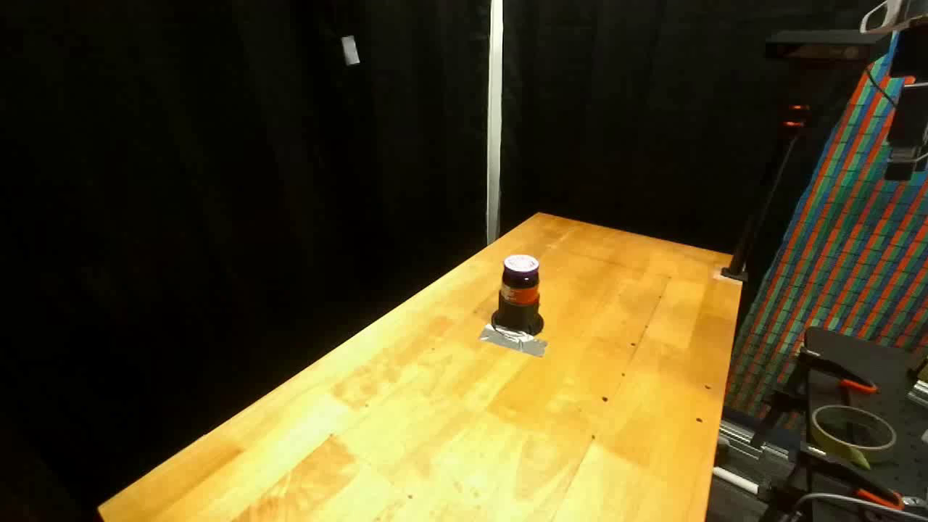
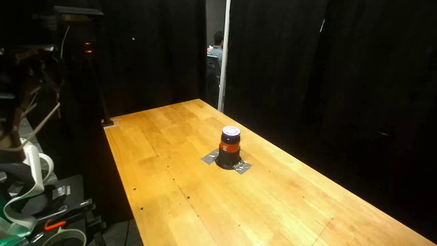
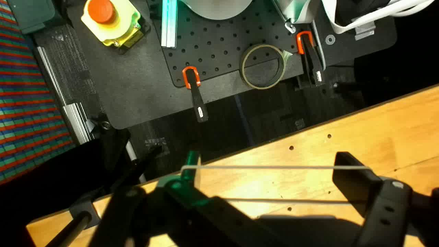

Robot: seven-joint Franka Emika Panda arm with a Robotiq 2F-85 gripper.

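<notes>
A dark jar [image 1: 520,287] with a white lid and an orange label stands upright in a black round holder [image 1: 517,320] on the wooden table. The other exterior view has the same jar [image 2: 230,139], its holder [image 2: 228,159] taped down with grey tape. Seen from the wrist, my gripper is open, its two fingers far apart with thin bands stretched across between them. No object sits between the fingers. The jar is outside the wrist view, and the gripper is over the table edge beside the dark bench, away from it.
Bare wooden table [image 1: 487,435] surrounds the holder. The dark bench [image 3: 135,90] carries a tape roll [image 3: 263,66], orange-and-black clamps and a red-and-yellow emergency button [image 3: 103,12]. At a table corner stands a thin black post [image 2: 98,90]. Black curtains hang behind.
</notes>
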